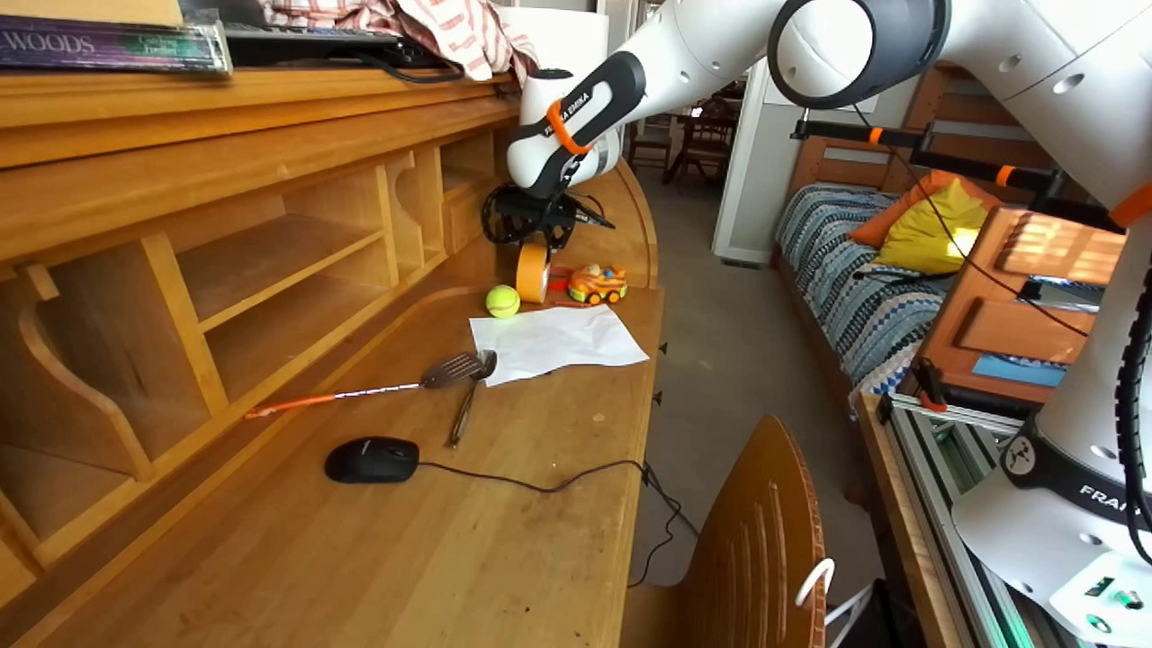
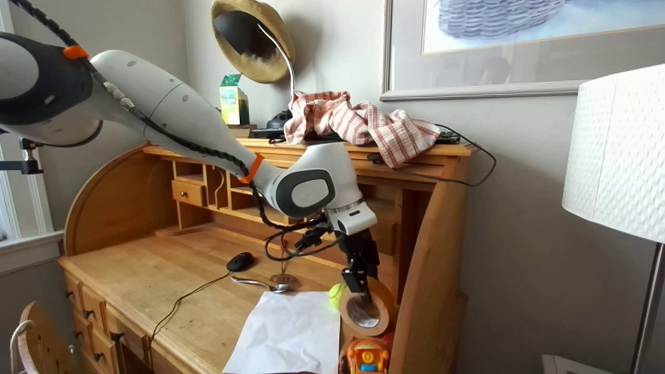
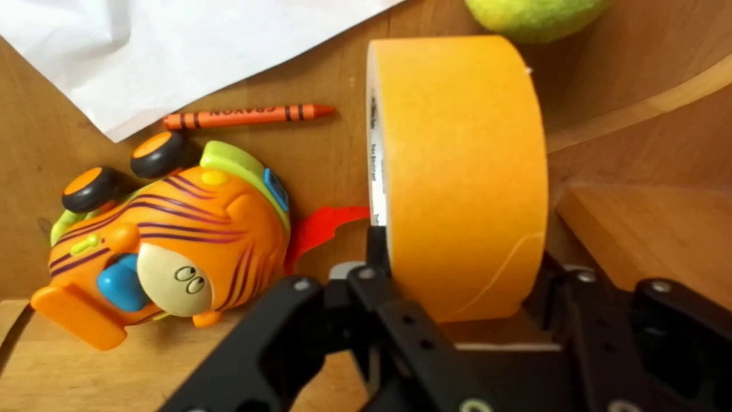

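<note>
My gripper is shut on the roll of orange-yellow tape (image 3: 466,165), with one finger against each side of the roll's width. In exterior view 2 the tape roll (image 2: 385,296) is upright below the gripper (image 2: 358,283), its open hole facing the camera. Exterior view 1 has the roll (image 1: 531,272) at the far end of the desk, beside the tennis ball (image 1: 502,301). Whether its lower rim touches the desk I cannot tell.
An orange toy car (image 3: 185,240), a red-orange crayon (image 3: 250,117) and white paper (image 3: 171,48) lie to the right and in front of the roll in exterior view 1. The desk's side wall (image 2: 430,268) is close by. A spatula (image 1: 448,371), a spoon (image 1: 466,410) and a mouse (image 1: 373,460) lie nearer; the front desk surface is clear.
</note>
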